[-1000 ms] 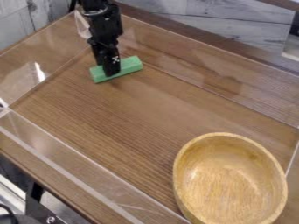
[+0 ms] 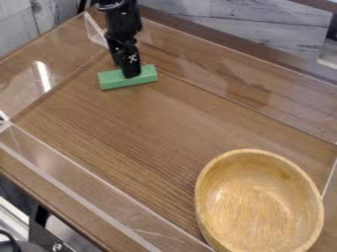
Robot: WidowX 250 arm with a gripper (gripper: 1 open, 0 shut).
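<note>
A black gripper (image 2: 129, 65) reaches down from the top left onto a flat green block (image 2: 144, 77) lying on the wooden table near the back left. Its open fingers are at the block's upper edge; whether they touch it is unclear at this size.
A large empty yellow bowl (image 2: 259, 202) stands at the front right. The middle of the wooden tabletop (image 2: 158, 138) is clear. Grey wood-look panels border the back, and cables show at the lower left edge.
The green block has shifted slightly left from where it lay, and the gripper has stayed over it with small movements.
</note>
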